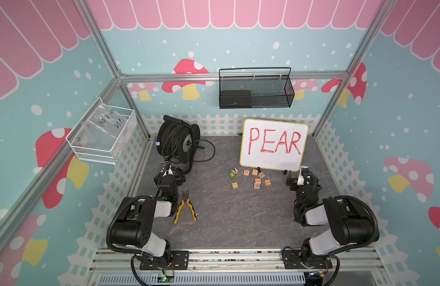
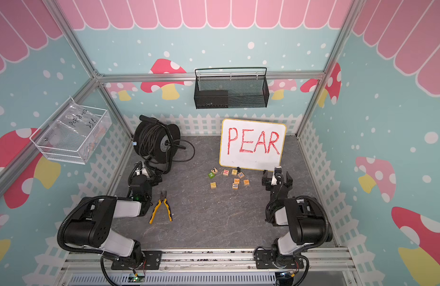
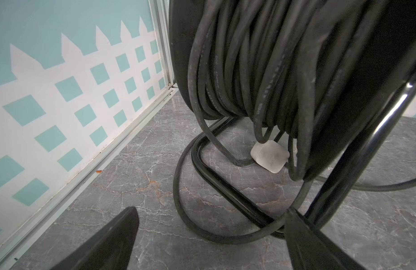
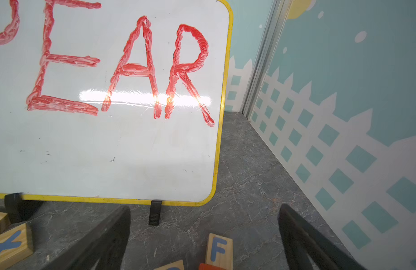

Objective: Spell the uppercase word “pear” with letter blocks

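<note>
Several wooden letter blocks lie loosely scattered in front of the whiteboard (image 1: 258, 160), which bears PEAR in red. Among them are a green block (image 1: 231, 175), a block marked 7 (image 2: 214, 170) and an orange-faced block (image 2: 236, 181). Most other faces are too small to read from above. In the right wrist view, an F block (image 4: 220, 247) lies low between the fingers, and a block with a blue letter (image 4: 12, 246) sits at lower left. My right gripper is open and empty, right of the cluster. Beside the cable reel, my left gripper is open and empty.
The black cable reel (image 1: 174, 140) stands at the back left, its loose cable (image 3: 244, 238) looping on the floor before my left gripper. Yellow-handled pliers (image 1: 185, 207) lie near the left arm. Clear floor (image 1: 234, 219) spreads in front of the blocks.
</note>
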